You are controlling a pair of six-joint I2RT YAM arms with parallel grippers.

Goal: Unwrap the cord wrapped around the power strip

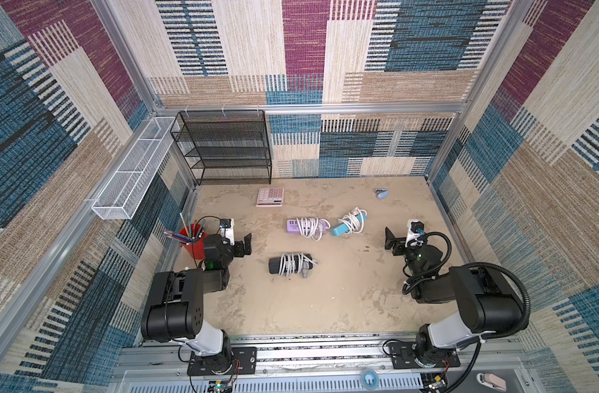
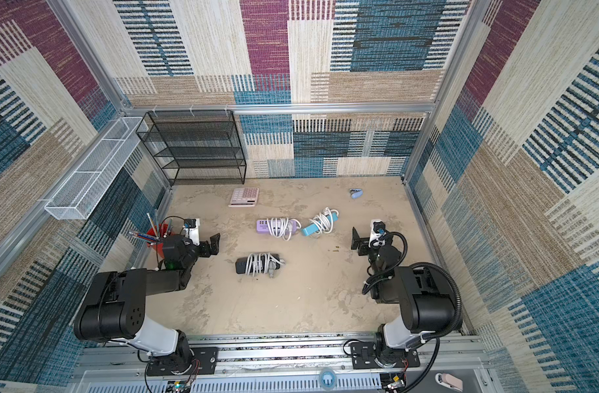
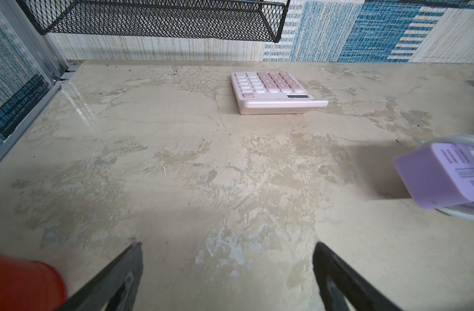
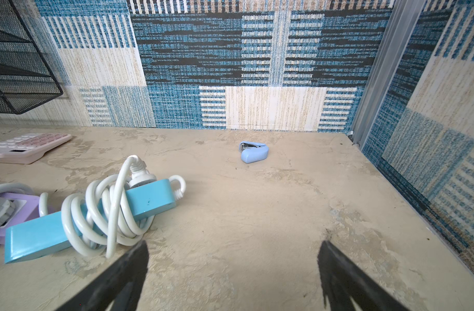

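Observation:
Three power strips lie on the table, each with a cord wound around it. The purple strip (image 1: 294, 226) and the blue strip (image 4: 40, 235) lie almost end to end near the table's middle, both with white cord (image 4: 115, 207). Nearer the front is the black strip (image 1: 275, 265), wound in grey cord (image 1: 291, 264). My left gripper stands open left of the strips, nothing between its fingers. Open and empty too, my right gripper is to the right of the blue strip. Neither touches any strip.
A pink calculator (image 3: 270, 90) sits at the back, and a small blue stapler (image 4: 253, 152) at the back right. The red pen cup (image 1: 193, 243) stands close by the left arm. A black mesh rack (image 1: 227, 147) is at the back left. Front centre is clear.

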